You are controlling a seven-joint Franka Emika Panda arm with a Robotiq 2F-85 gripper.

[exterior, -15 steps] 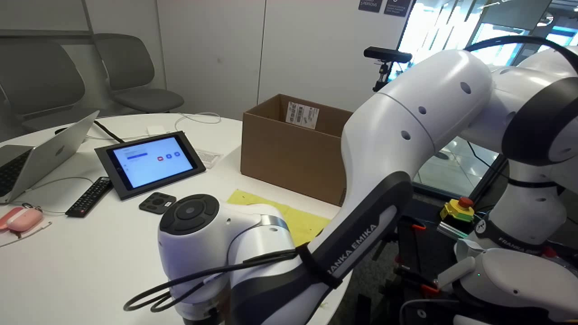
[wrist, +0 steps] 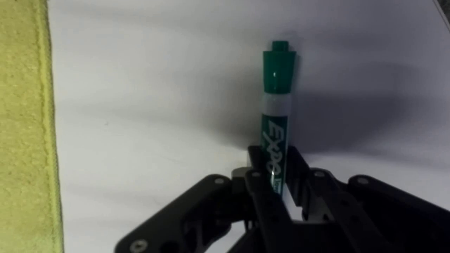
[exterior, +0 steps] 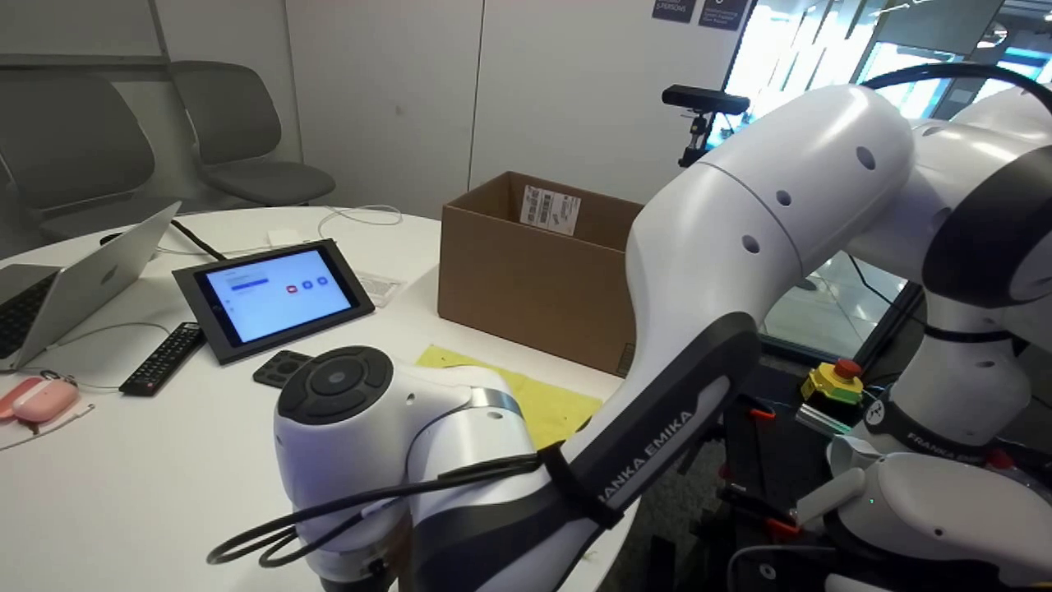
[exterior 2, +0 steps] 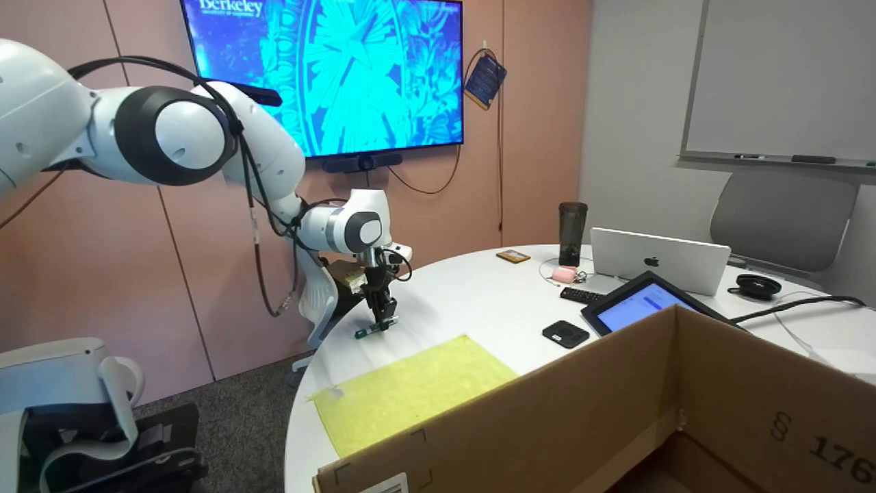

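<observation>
A green Expo marker (wrist: 278,76) points its capped end away from my gripper in the wrist view. My black fingers (wrist: 298,168) stand on both sides of its labelled barrel, shut on it. The marker's rear end is hidden among the finger parts. In exterior view 2 the gripper (exterior 2: 384,325) reaches straight down to the white table, and the marker (exterior 2: 366,332) is low at the tabletop; whether it touches the surface I cannot tell. Exterior view 1 does not show the fingers.
A yellow cloth (exterior 2: 419,386) lies flat beside the marker. Beyond it stands an open cardboard box (exterior: 537,276). A tablet on a stand (exterior: 276,296), a black remote (exterior: 163,358), a small dark device (exterior 2: 566,333) and a laptop (exterior 2: 657,261) occupy the table's other side.
Over the last second the arm's wrist has shifted slightly left and up in exterior view 1, now partly covering the small dark device. The box and tablet have not moved.
</observation>
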